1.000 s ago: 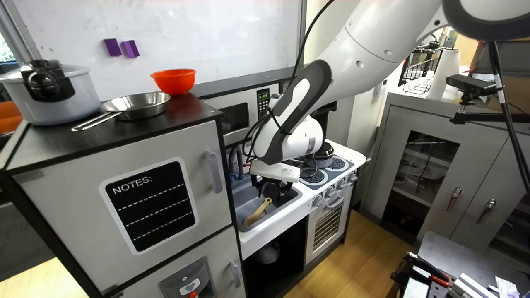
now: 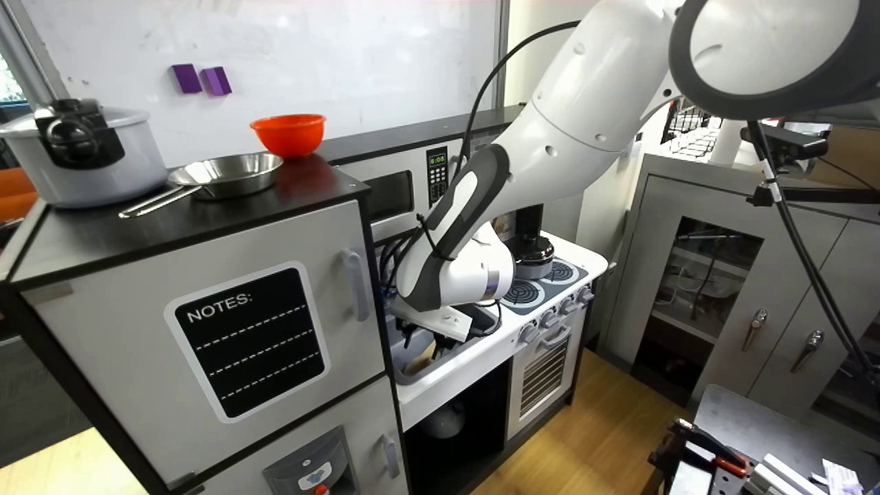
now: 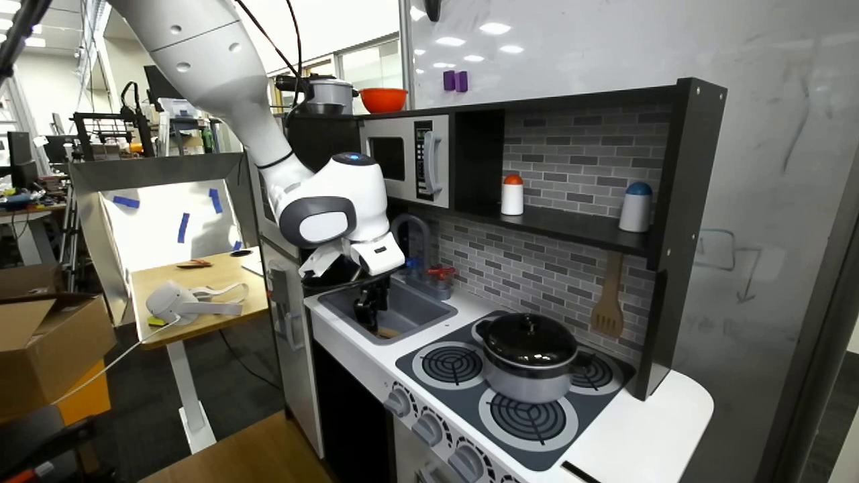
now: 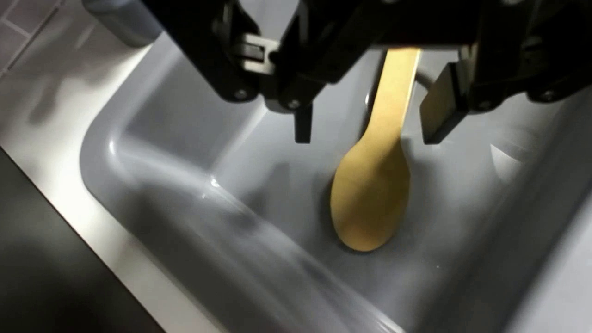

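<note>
A wooden spoon (image 4: 370,191) lies in the grey toy sink (image 3: 427,318), its bowl toward the bottom of the wrist view. My gripper is over the sink, fingers pointing down. Its two fingers stand apart, one on each side of the spoon's handle in the wrist view, with a gap showing on both sides. Only a small piece of the spoon shows in exterior view 1, as the arm covers the rest. The handle's far end is hidden behind the gripper's body.
A lidded pot (image 3: 527,354) stands on the stove right of the sink. The faucet (image 3: 416,233) rises behind the basin. The tall fridge cabinet (image 2: 206,330) bounds the left side. Sink walls close in around the gripper.
In exterior view 1 the arm has moved down and to the left, lowering the gripper into the sink area. It now covers most of the spoon, which was in plain sight before.
</note>
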